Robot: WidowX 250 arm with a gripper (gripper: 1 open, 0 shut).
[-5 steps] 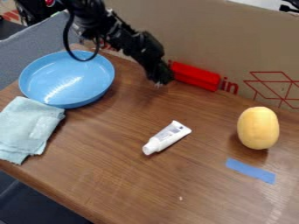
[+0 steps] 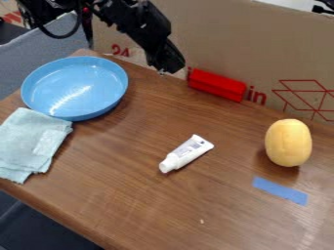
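Observation:
My black gripper point(image 2: 170, 64) hangs at the top centre above the back of the wooden table, shut, with nothing visible between its fingers. A red box point(image 2: 217, 85) lies against the cardboard wall just right of and below it. A blue plate point(image 2: 74, 87) is at the left. A white tube point(image 2: 186, 153) lies near the middle, and a yellow potato-like object point(image 2: 288, 143) stands at the right.
A folded pale cloth point(image 2: 29, 144) lies at the front left edge. A strip of blue tape point(image 2: 279, 191) is on the right. The cardboard wall point(image 2: 271, 54) closes off the back. The front centre of the table is clear.
My gripper and arm have risen and shifted slightly left, away from the table top. The objects on the table look unmoved.

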